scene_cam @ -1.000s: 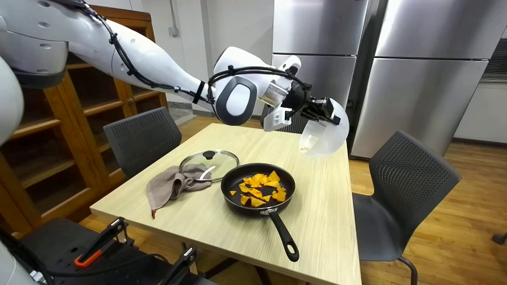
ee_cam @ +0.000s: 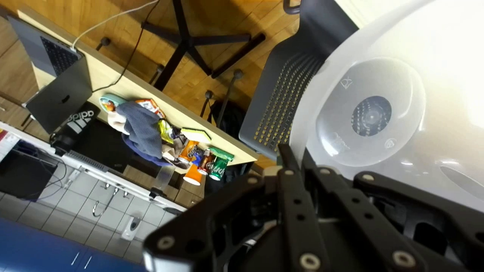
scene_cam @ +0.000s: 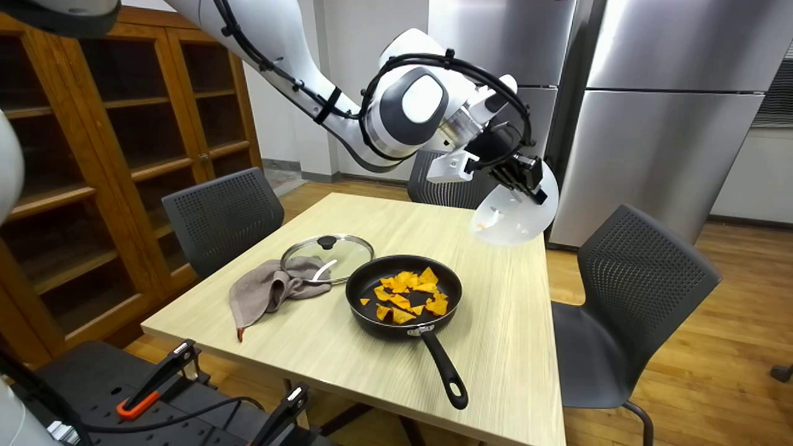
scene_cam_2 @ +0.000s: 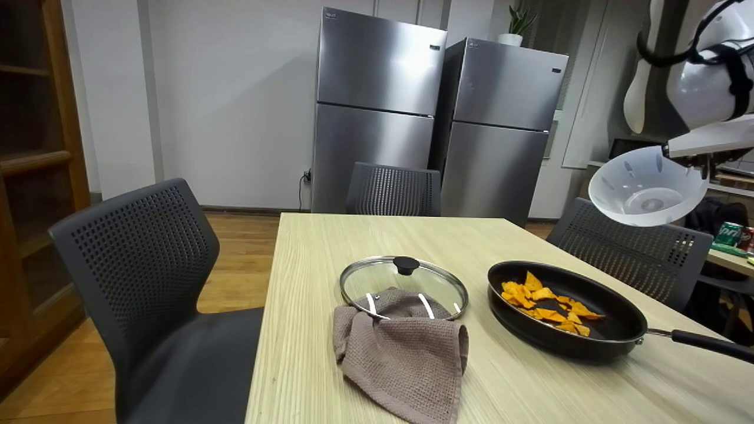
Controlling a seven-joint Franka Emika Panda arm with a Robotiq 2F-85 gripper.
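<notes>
A translucent white bowl (scene_cam: 513, 215) hangs tilted in the air past the far right part of the table, its rim pinched by my gripper (scene_cam: 536, 190). In the wrist view the shut fingers (ee_cam: 288, 165) meet at the rim of the bowl (ee_cam: 435, 104); its visible inside is bare. Exterior view 2 shows the mouth of the bowl (scene_cam_2: 647, 189) turned toward the camera, with no chips visible in it. On the table sits a black frying pan (scene_cam: 364, 316) with orange chips (scene_cam: 401, 297) spread over its bottom. The gripper and bowl are higher than the pan and beyond it.
A glass lid (scene_cam: 334, 253) with a black knob rests partly on a brown cloth (scene_cam: 260, 290), left of the pan. The pan's handle (scene_cam: 444, 368) points toward the table's front right. Chairs surround the wooden table (scene_cam: 490, 357); its far part is clear.
The arm has risen and moved somewhat right in exterior view 1, carrying the bowl along and changing its tilt. Pan, chips, lid and cloth look unmoved.
</notes>
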